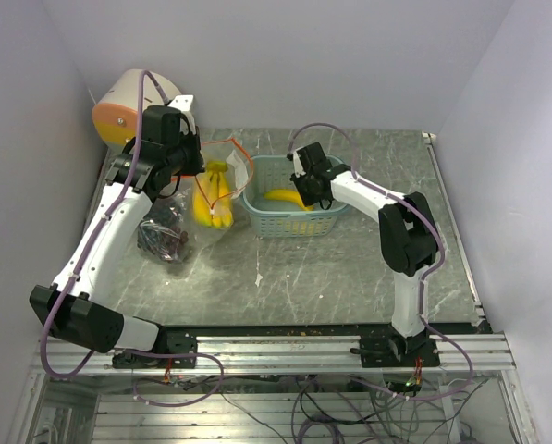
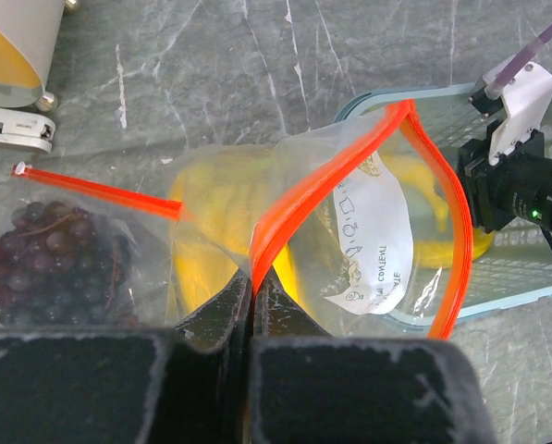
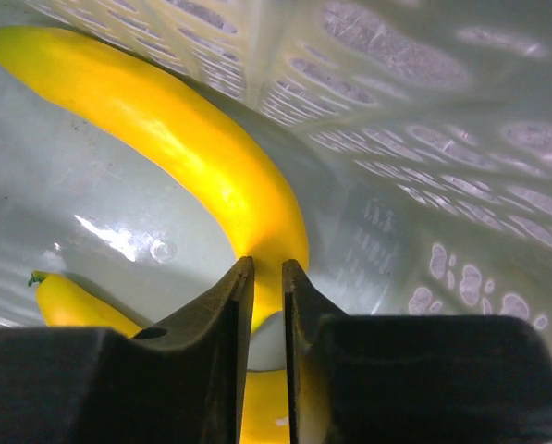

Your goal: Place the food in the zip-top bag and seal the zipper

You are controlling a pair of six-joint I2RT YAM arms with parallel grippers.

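Note:
My left gripper is shut on the rim of a clear zip bag [image 1: 239,171] with an orange zipper, holding it up; bananas [image 1: 206,194] show inside. Grapes [image 2: 54,259] in plastic lie left of it. My right gripper is down inside the blue basket [image 1: 285,227], its narrowly parted fingertips over a banana [image 3: 183,139]; whether they touch it I cannot tell. More yellow fruit [image 3: 81,305] lies below it in the right wrist view.
A cream and orange cylinder [image 1: 128,106] stands at the back left. The grey table [image 1: 322,277] is clear at the front and right.

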